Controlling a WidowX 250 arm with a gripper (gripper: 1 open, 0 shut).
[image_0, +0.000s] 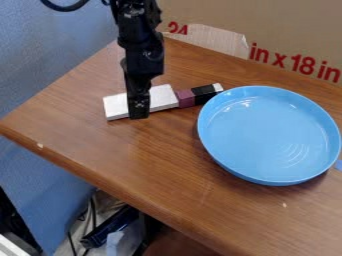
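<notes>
My black gripper (138, 105) points down with its fingertips at the white part of a long flat object (118, 106), which lies on the wooden table left of the blue plate. The object's right portion is maroon and black with a small pale tip. Whether the fingers are shut on it cannot be made out. The blue plate (267, 135) lies flat on the right, apart from the gripper.
A cardboard box (281, 30) with red print stands behind the table. The wooden table (160, 185) is bare at the front and left. Past its left edge are a blue surface and cables on the floor.
</notes>
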